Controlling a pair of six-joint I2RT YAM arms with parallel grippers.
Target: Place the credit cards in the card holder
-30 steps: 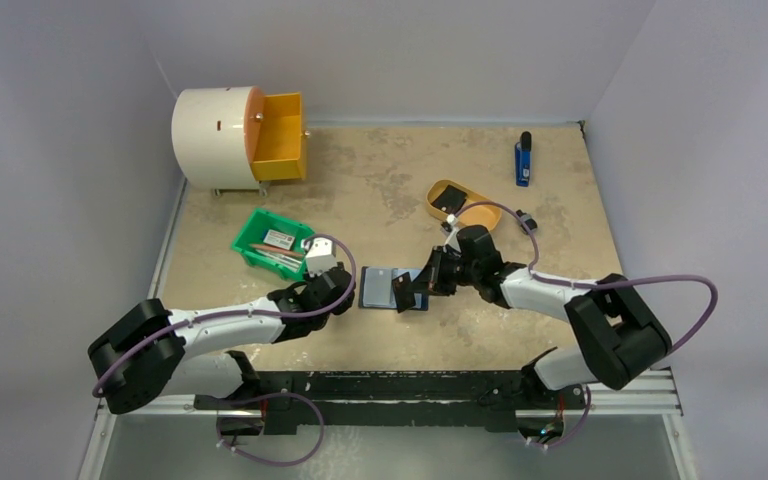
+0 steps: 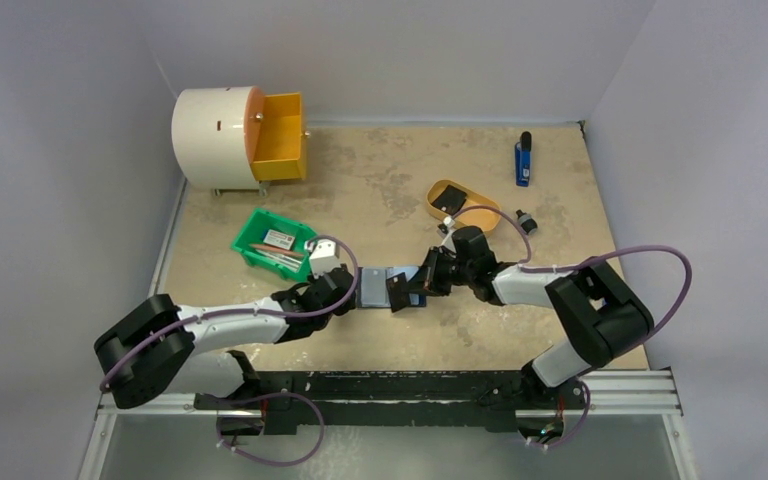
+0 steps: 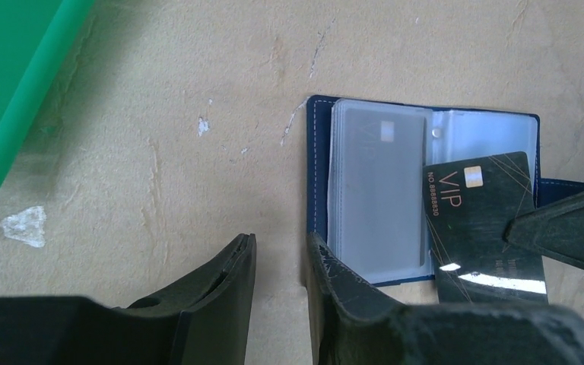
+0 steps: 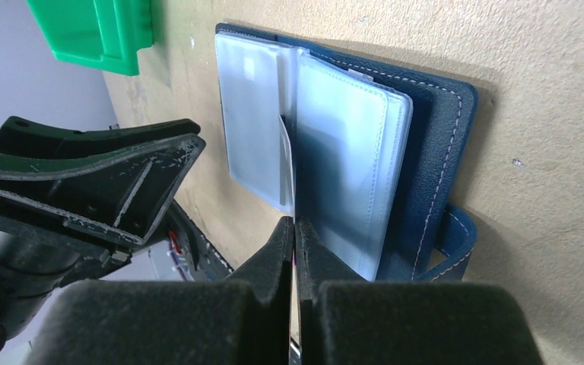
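The card holder (image 3: 380, 190) lies open on the table, dark blue with clear sleeves. A black VIP card (image 3: 471, 205) is in my right gripper, which is shut on it. In the right wrist view the card (image 4: 288, 163) shows edge-on, its far edge at the holder's middle fold; whether it is inside a sleeve I cannot tell. My left gripper is part open at the holder's left edge. One finger (image 3: 321, 255) overlaps that edge in view, the other (image 3: 242, 255) is over bare table; nothing is seen clamped between them.
A green basket (image 2: 248, 237) with pens and a small box stands behind the left gripper. Farther back are an orange tray (image 2: 485, 218) holding a black item, a blue stapler (image 2: 523, 160), and a white drum with a yellow drawer (image 2: 278, 140). Table in front is clear.
The holder and the card have shifted slightly left, along with the right gripper. My left arm has moved a little to the right, toward the holder's edge.
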